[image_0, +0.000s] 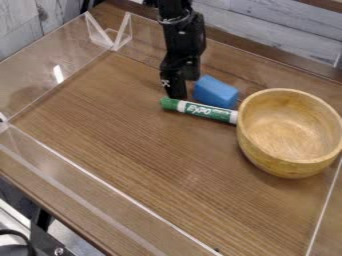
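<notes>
My black gripper (179, 78) hangs from the top of the view over the wooden table, open, just left of a blue block (215, 92). Below the block lies a white and green marker (199, 110) with its green end pointing left, close under the gripper's fingertips. A wooden bowl (287, 128) stands to the right of both.
The table (147, 180) is clear in its left and lower parts. A clear plastic edge runs along the left side, with cables at the lower left corner. A pale plank wall is at the back right.
</notes>
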